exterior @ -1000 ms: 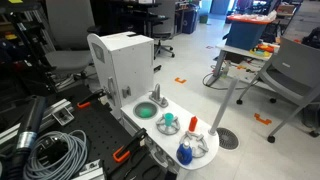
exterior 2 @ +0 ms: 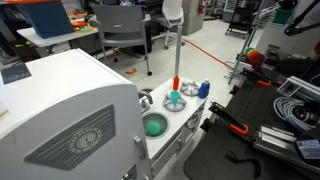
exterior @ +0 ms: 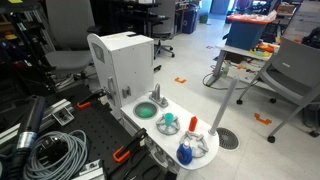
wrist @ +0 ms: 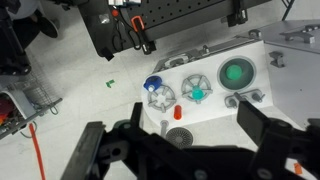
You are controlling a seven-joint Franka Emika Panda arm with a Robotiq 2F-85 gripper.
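My gripper is open above the white toy-kitchen counter [wrist: 212,112], its dark fingers wide apart at the bottom of the wrist view with nothing held between them. On one burner stands a teal cup [wrist: 197,94]; a blue object [wrist: 153,83] sits at the other burner, close to the counter's rounded end. A small red bottle [wrist: 177,112] stands upright behind the burners, as exterior view 1 shows. Something round and green [exterior: 147,110] fills the sink, beside the grey faucet [exterior: 157,94]. Neither exterior view shows the gripper clearly.
A tall white cabinet [exterior: 122,62] rises at the sink end of the counter. Along the front runs a dark table [exterior: 98,130] bearing orange-handled clamps [exterior: 130,147] and coiled cable [exterior: 58,157]. A grey chair [exterior: 290,75] stands behind. Above the counter is free room.
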